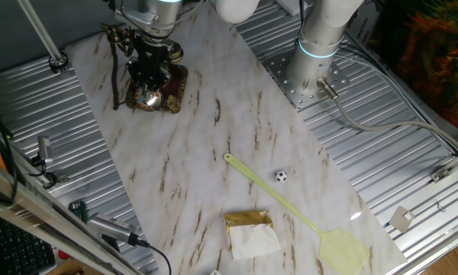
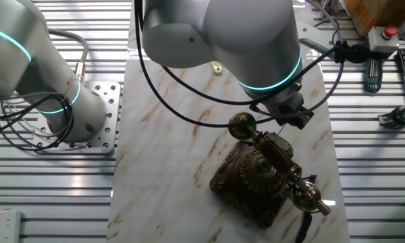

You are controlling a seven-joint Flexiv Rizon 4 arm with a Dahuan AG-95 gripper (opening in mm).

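An ornate brown and gold rotary telephone (image 2: 246, 185) stands at one end of the marble-patterned board, its handset (image 2: 278, 156) lying across the top. In exterior view 1 the same telephone (image 1: 174, 88) is partly covered by the arm. My black gripper (image 1: 147, 85) points down in front of it there. From exterior view 2, the gripper (image 2: 298, 119) appears close beside the handset, half hidden under the wrist. Whether it touches the telephone is unclear. Its fingers are too dark and covered to show how the fingers stand.
A yellow-green fly swatter (image 1: 278, 200), a small black-and-white ball (image 1: 281, 176) and a gold and white packet (image 1: 252, 235) lie toward the board's other end. Bare board (image 1: 191, 160) stretches between them and the telephone. A black cable (image 2: 182, 115) loops beside the arm.
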